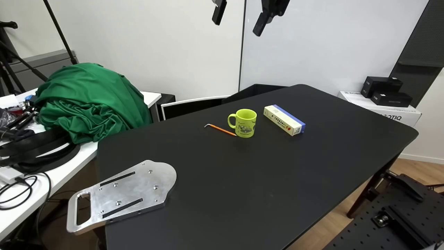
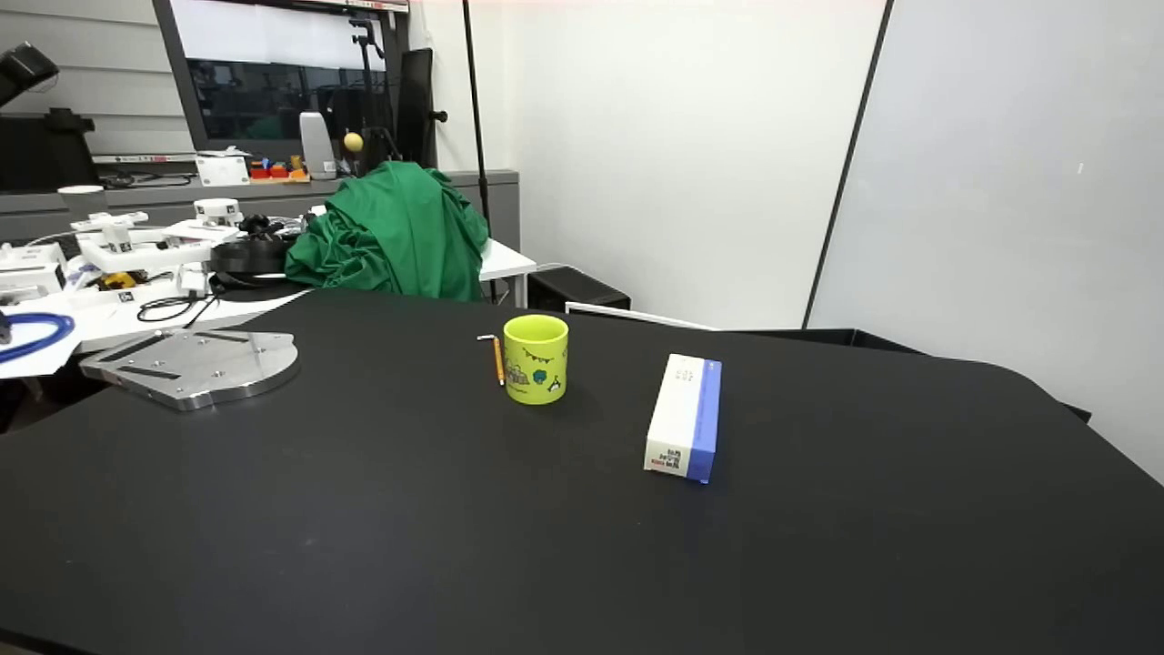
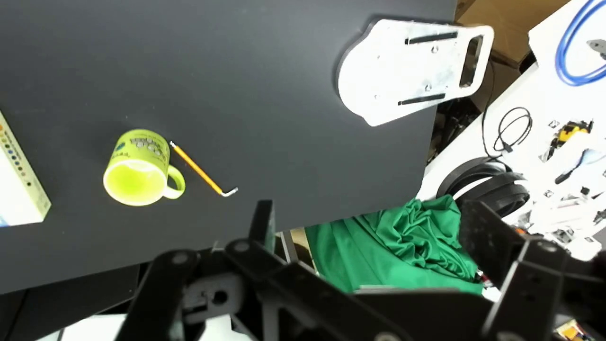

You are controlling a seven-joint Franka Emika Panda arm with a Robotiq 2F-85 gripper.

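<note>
High above the table, at the top of exterior view 1, my gripper stands open with nothing between its fingers. In the wrist view one finger shows well apart from the other at the lower right. A yellow-green mug stands upright on the black table. Beside it lies a thin orange tool with a bent metal end, close to the mug's handle side. A long white and blue box lies flat on the table, a short way from the mug. No object touches the gripper.
A metal plate with a handle slot lies at one table corner, its handle over the edge. Green cloth is heaped on a cluttered white side table. The middle and near part of the black table are bare.
</note>
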